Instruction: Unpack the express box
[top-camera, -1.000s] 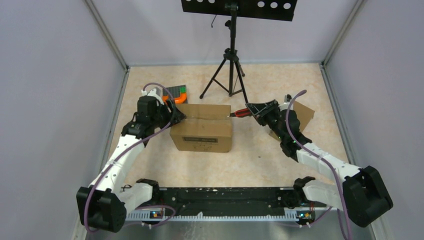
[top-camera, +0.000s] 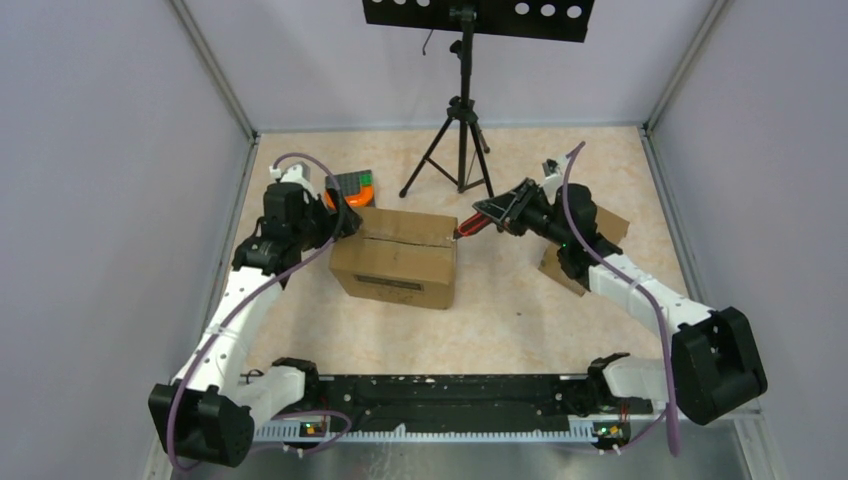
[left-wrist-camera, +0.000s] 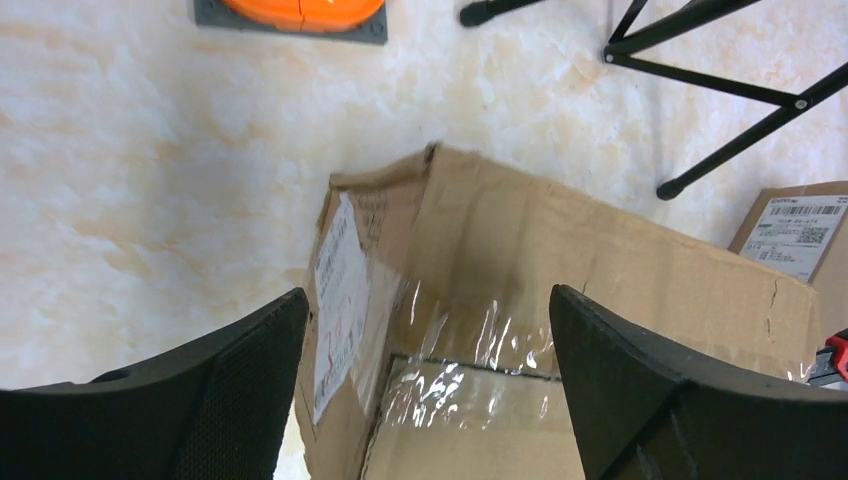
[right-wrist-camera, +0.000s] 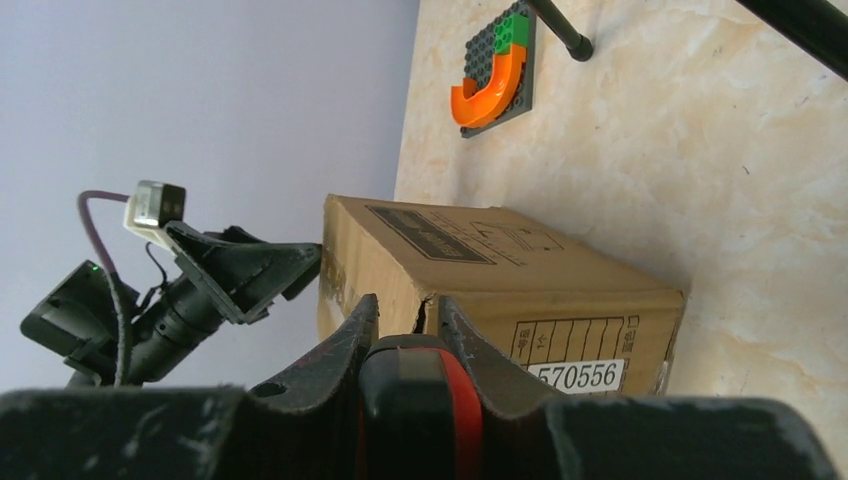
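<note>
The brown cardboard box (top-camera: 395, 268) sits in the middle of the table, slightly turned, with a taped seam along its top. At its right end, my right gripper (top-camera: 496, 211) is shut on a red and black knife (top-camera: 472, 225). The knife's tip is at the end of the seam; how deep it reaches is hidden. My left gripper (top-camera: 349, 222) stands open at the box's left end, its fingers (left-wrist-camera: 225, 385) well apart over the clear tape (left-wrist-camera: 440, 400). A dark line runs along the seam in the left wrist view. The box's contents are not visible.
Behind the box lie a grey plate with an orange curved piece (top-camera: 350, 199) and a black tripod stand (top-camera: 463, 150). Another cardboard box (top-camera: 610, 226) is partly hidden under the right arm. In front of the box the table (top-camera: 500, 335) is clear.
The box has shifted a little left and turned slightly. My right gripper has moved left with the knife, which now slants more. My left gripper has drawn back slightly to the left.
</note>
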